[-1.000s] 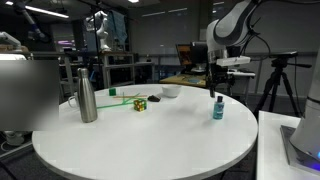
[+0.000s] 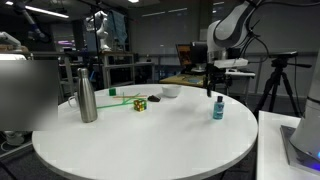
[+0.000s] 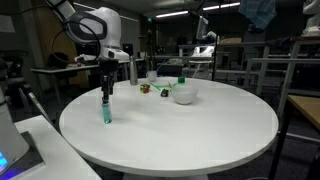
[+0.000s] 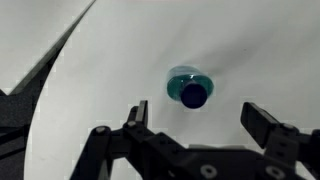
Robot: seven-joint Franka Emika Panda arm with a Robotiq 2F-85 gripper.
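A small teal bottle (image 2: 218,108) with a dark cap stands upright near the edge of the round white table. From above, in the wrist view, the bottle (image 4: 189,87) shows its dark cap, just beyond the gap between my fingers. My gripper is open, its two black fingers spread wide with nothing between them. In exterior view 2 the gripper is above and behind the bottle (image 3: 107,114), not visibly gripping it.
On the white table (image 2: 150,135) stand a steel thermos (image 2: 88,100), a colourful cube (image 2: 140,104) and a white bowl (image 3: 185,93). Green sticks (image 2: 118,102) lie farther back. The table's middle and front are clear.
Compared with one second ago, the arm and gripper have shifted slightly; the bottle and the other table objects stay where they were.
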